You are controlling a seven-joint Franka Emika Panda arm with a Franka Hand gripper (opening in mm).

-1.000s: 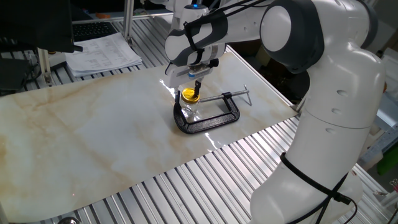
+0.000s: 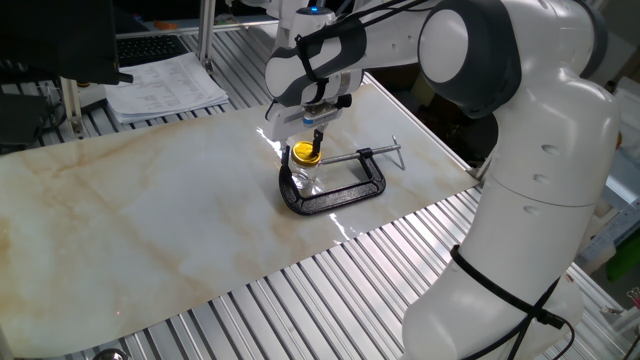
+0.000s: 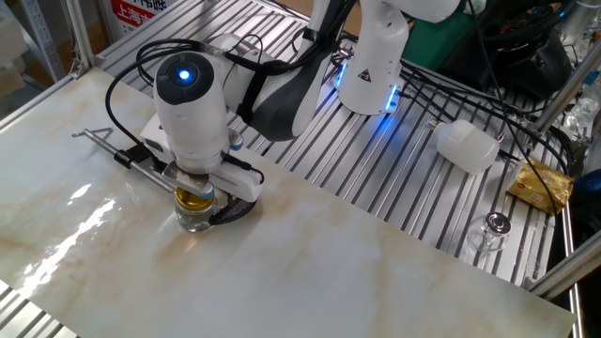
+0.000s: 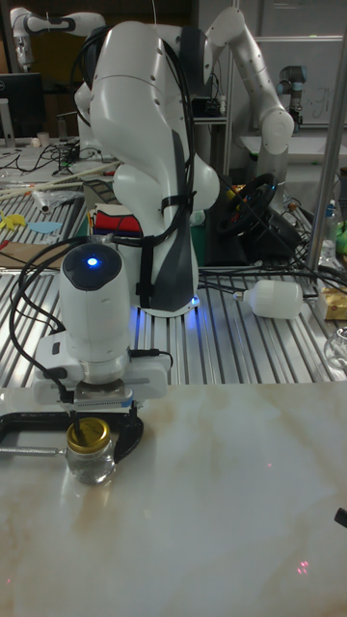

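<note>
A clear glass jar with a gold lid (image 2: 306, 153) stands upright on the marble-patterned board (image 2: 130, 230). A black C-clamp (image 2: 335, 201) with a silver screw lies around and beside it. My gripper (image 2: 303, 150) points down at the lid, its dark fingers (image 2: 318, 141) low and set apart. From the opposite side, the lid (image 4: 90, 433) partly overlaps one finger, and the white hand (image 4: 103, 381) is just above. Whether the fingers press on the lid or stand clear of it is hidden. In the second exterior view the hand covers much of the lid (image 3: 194, 200).
Papers (image 2: 167, 88) lie on the slatted table beyond the board. Off the board are a white bulb-shaped object (image 3: 467, 146), a gold packet (image 3: 541, 186) and a small glass jar (image 3: 489, 231). Much of the board is clear.
</note>
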